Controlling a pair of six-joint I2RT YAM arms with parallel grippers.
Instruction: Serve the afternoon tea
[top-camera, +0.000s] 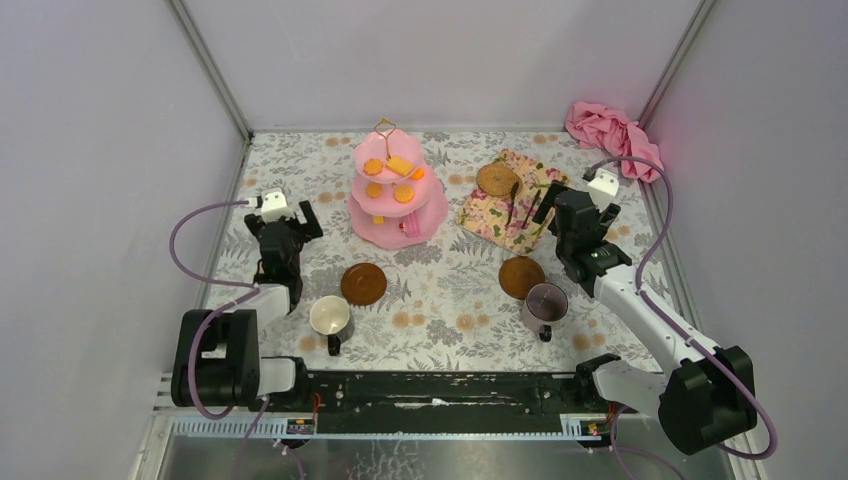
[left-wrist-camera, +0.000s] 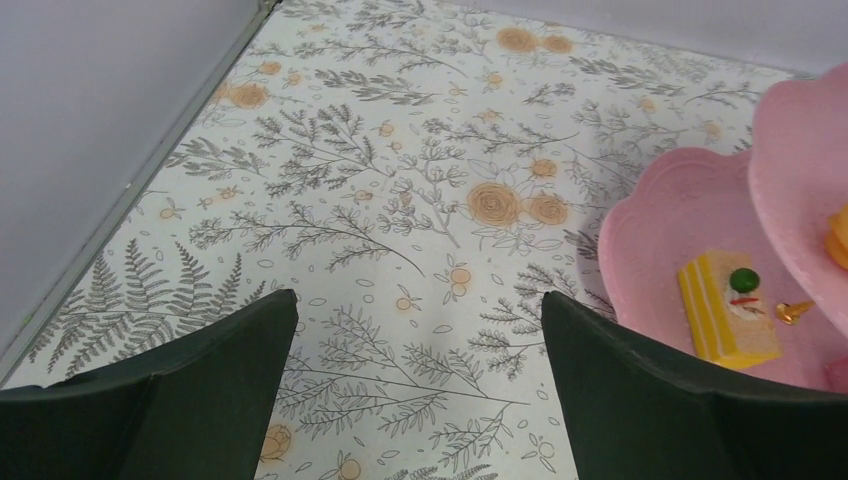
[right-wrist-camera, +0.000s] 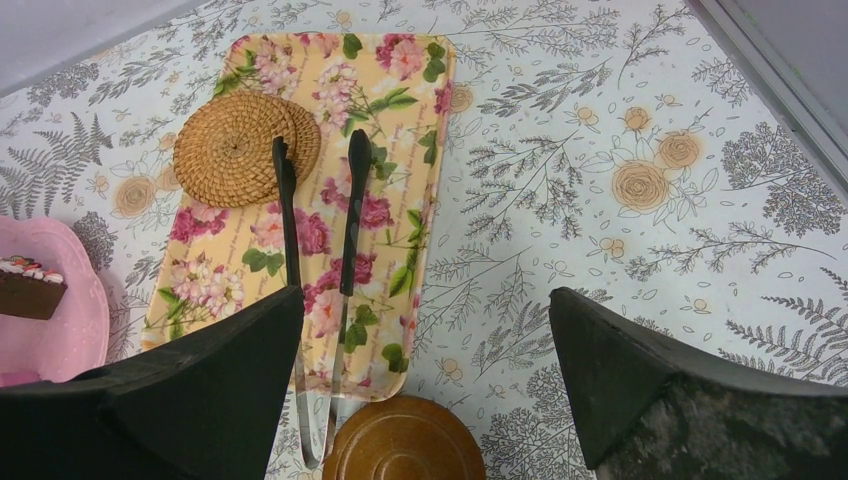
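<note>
A three-tier pink stand (top-camera: 432, 215) holds small cakes and pastries. My left gripper is open left of it, above bare table. My right gripper is open just right of a floral tray (right-wrist-camera: 400, 110), which holds a woven mat (right-wrist-camera: 225, 150) and black-handled metal tongs (right-wrist-camera: 355, 200). A wooden saucer (top-camera: 363, 284) and white mug (top-camera: 330, 315) stand front left. Another saucer (top-camera: 521, 270) and a grey mug (top-camera: 545, 305) stand front right.
A pink cloth (top-camera: 610, 135) is bunched in the back right corner. Walls border the table (top-camera: 440, 320) at back and sides; its centre front is clear.
</note>
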